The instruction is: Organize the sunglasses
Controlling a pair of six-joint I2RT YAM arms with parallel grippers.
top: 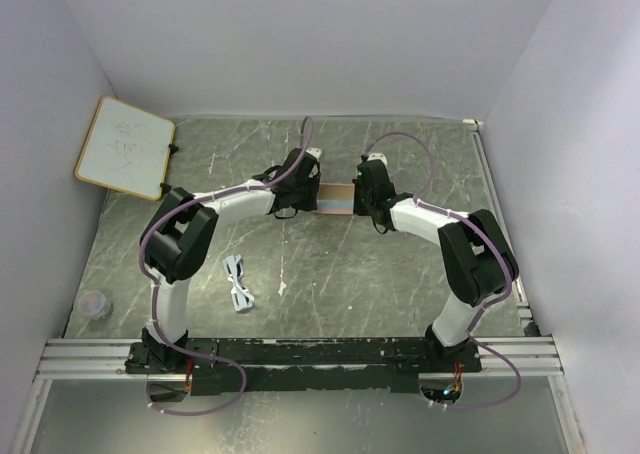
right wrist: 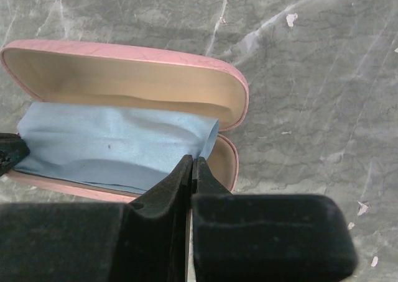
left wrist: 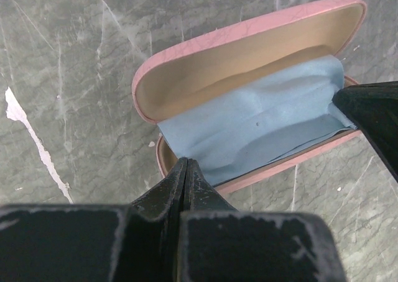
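Note:
A pink glasses case (left wrist: 267,21) with a beige lining lies open on the table, its lid tilted up at the back. Inside its lower half is a blue cloth (left wrist: 255,117), spread along most of the length with some folds. My left gripper is shut at the cloth's left end, and a thin edge of cloth meets its tips. At the opposite end, my right gripper is shut with its tips against the cloth's folded edge; nothing clear shows between its fingers. White-framed sunglasses can be made out on the table at the front left, outside the case.
A white-and-dark object (top: 238,282) lies on the table front left, with a clear round container (top: 95,305) beyond it near the left edge. A whiteboard (top: 127,146) leans at the back left. The table's front middle and right are free.

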